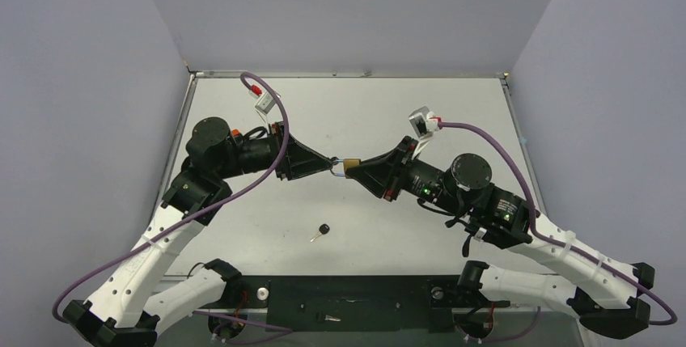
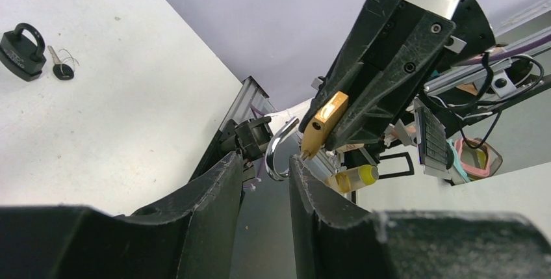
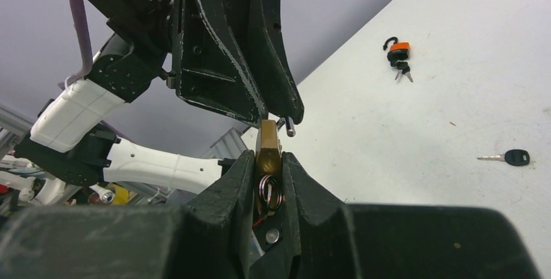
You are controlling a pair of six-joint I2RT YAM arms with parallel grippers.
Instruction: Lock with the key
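A brass padlock (image 1: 352,164) hangs above the table, its body between the fingertips of my right gripper, which is shut on it. Metal rings (image 3: 269,193) hang at the near end of the body. Its silver shackle (image 2: 274,155) points toward my left gripper, and one leg appears free of the body, standing out to the side. My left gripper is part open, with a clear gap between its fingers; the shackle's bend lies at that gap, and I cannot tell whether it touches either fingertip.
On the white table lie a black-headed key (image 1: 323,229) and, farther back, an orange-and-black padlock (image 3: 399,50) with keys (image 3: 403,69) beside it. Most of the tabletop around them is clear. Both arms reach over the middle of the table.
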